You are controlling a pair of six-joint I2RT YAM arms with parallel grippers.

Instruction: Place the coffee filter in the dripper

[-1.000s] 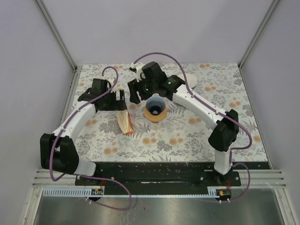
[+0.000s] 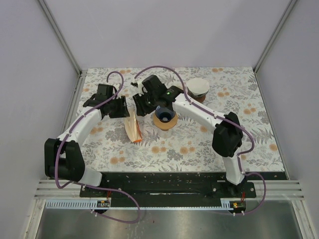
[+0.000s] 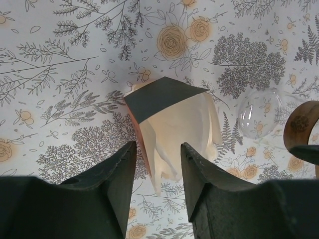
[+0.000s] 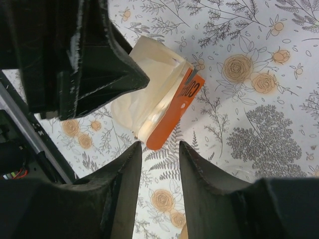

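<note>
The pack of coffee filters (image 2: 132, 127), cream paper in an orange-edged sleeve, lies left of the dripper (image 2: 165, 116), a blue ribbed cone on a wooden ring. My left gripper is part open over the pack, its fingertips beside the paper's folded edge. In the right wrist view the orange sleeve (image 4: 173, 117) shows to the right of the cream sheets, which are partly hidden by the left gripper. My right gripper is also part open, its fingertips just short of the pack's lower orange end, apparently with nothing held.
A white round lid (image 2: 198, 85) on a brown base stands at the back right, partly behind the right arm. The right and front parts of the patterned mat are mostly clear.
My right gripper has moved down and left toward the filter pack, with its arm swinging forward. The left gripper's fingers have drawn closer together, with little movement of the arm.
</note>
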